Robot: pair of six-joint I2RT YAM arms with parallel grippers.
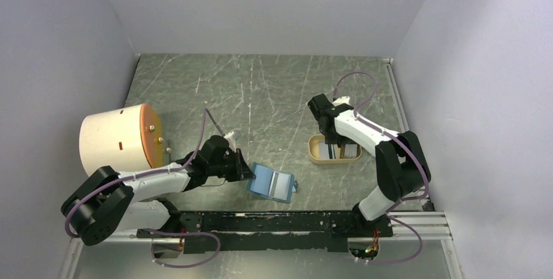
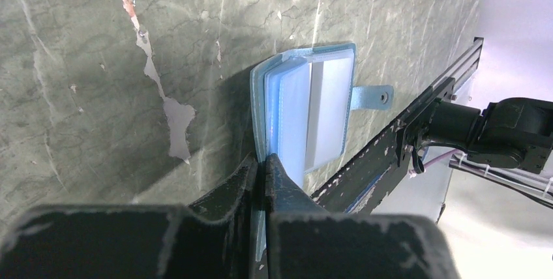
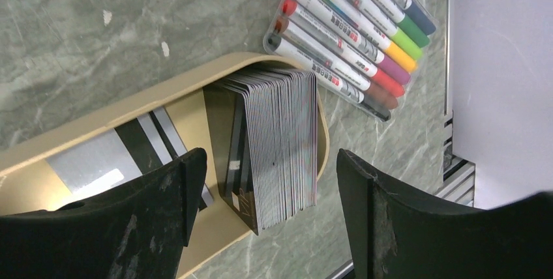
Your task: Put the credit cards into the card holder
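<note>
The blue card holder (image 1: pixel 270 182) lies opened at the front middle of the table, its clear sleeves (image 2: pixel 329 106) facing up. My left gripper is shut on the holder's left edge. A stack of cards (image 3: pixel 283 142) stands on edge at one end of the tan box (image 3: pixel 107 122); another card (image 3: pixel 98 161), grey with dark stripes, lies flat in the same box. Over the box hovers my right gripper, open, with the stack between its spread fingers in view but no contact visible.
A clear pack of coloured markers (image 3: pixel 352 31) lies beyond the box, close to the right wall. At the far left stands a cream cylinder (image 1: pixel 114 137) with an orange face. The table (image 1: pixel 215 83) is clear at the back and middle.
</note>
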